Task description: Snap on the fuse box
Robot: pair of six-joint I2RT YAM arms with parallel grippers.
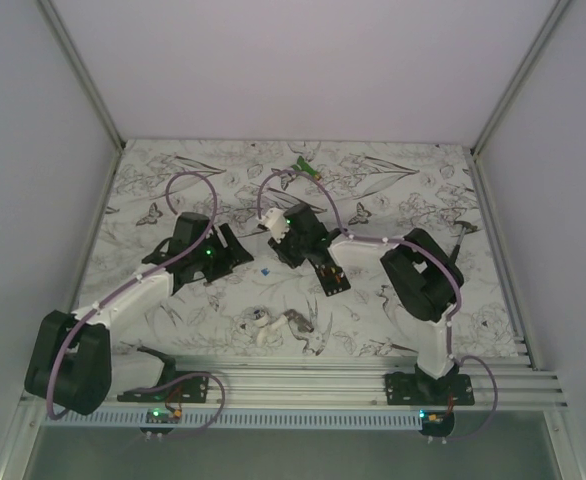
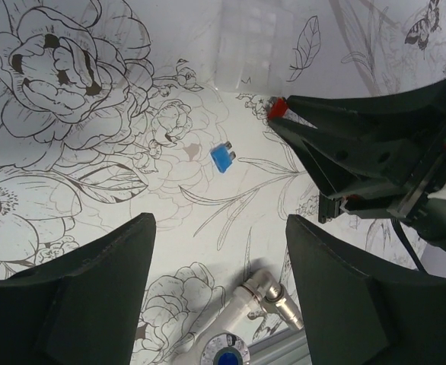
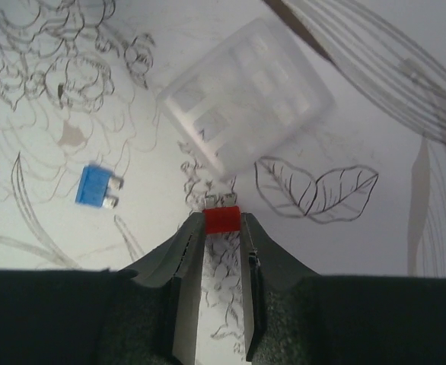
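Note:
A red fuse with two metal prongs sits between the fingertips of my right gripper, low at the table; in the left wrist view that fuse (image 2: 277, 109) shows at the tip of the right gripper's fingers. Whether they press on it is hard to tell. A blue fuse (image 3: 93, 185) lies loose to the left of it. A clear plastic box (image 3: 246, 97) lies just beyond the red fuse. My left gripper stands open over the table, nothing between its fingers. The black fuse box (image 1: 335, 282) is partly hidden under the right arm.
Metal fittings (image 1: 273, 325) lie at the front middle. A hammer (image 1: 461, 232) is at the right, a green object (image 1: 304, 165) at the back. The left and back of the table are mostly free.

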